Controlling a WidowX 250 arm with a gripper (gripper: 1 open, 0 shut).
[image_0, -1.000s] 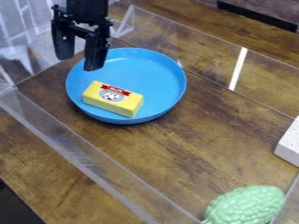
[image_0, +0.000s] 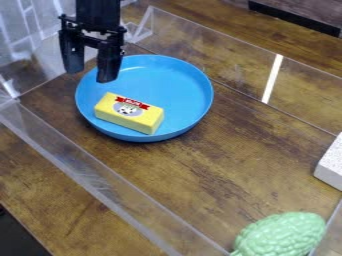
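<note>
A blue plate (image_0: 177, 85) holds a yellow packaged block (image_0: 130, 112) with a red label, lying toward its front-left. My black gripper (image_0: 90, 62) hangs over the plate's back-left edge, above and behind the block and apart from it. Its two fingers point down and are spread, with nothing seen between them.
A green brain-shaped object (image_0: 281, 235) lies at the bottom right, and a white block (image_0: 330, 160) at the right edge. Clear plastic walls border the wooden table (image_0: 227, 170). The table's middle is clear.
My gripper shifts very slightly about the back-left of the plate. The plate and yellow block stay put.
</note>
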